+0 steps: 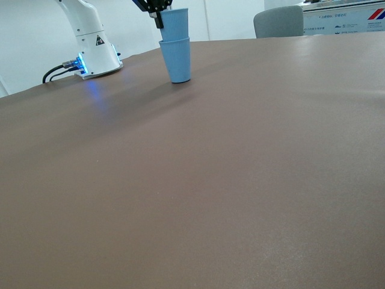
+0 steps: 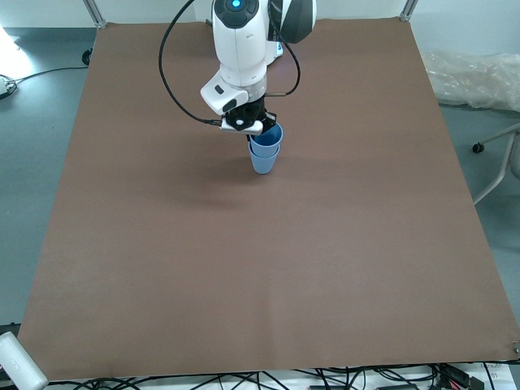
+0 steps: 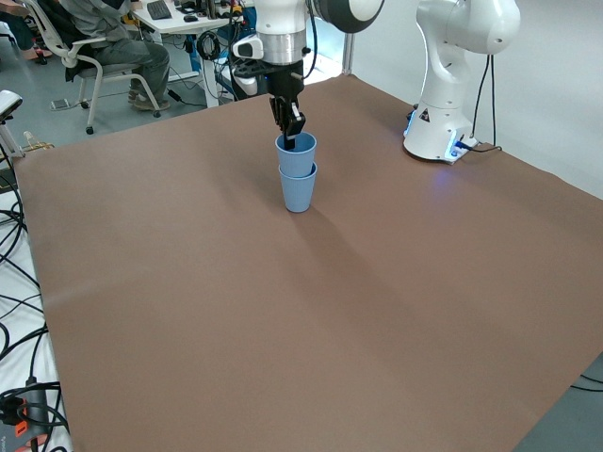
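Two light blue cups are stacked upright on the brown table (image 2: 260, 268): the lower cup (image 1: 176, 63) stands on the surface, the upper cup (image 1: 175, 25) sits in its mouth. My gripper (image 3: 288, 138) is at the rim of the upper cup in the right view, with at least one finger reaching down at that rim. Whether it is shut on the cup I cannot tell; its fingertips are largely hidden by the cup and the gripper body.
The tabletop around the cups is clear. The white arm base (image 1: 96, 54) stands at the back. Cables (image 2: 357, 378) run along the table's near edge in the left view. A person on a chair (image 3: 104, 56) is beyond the table.
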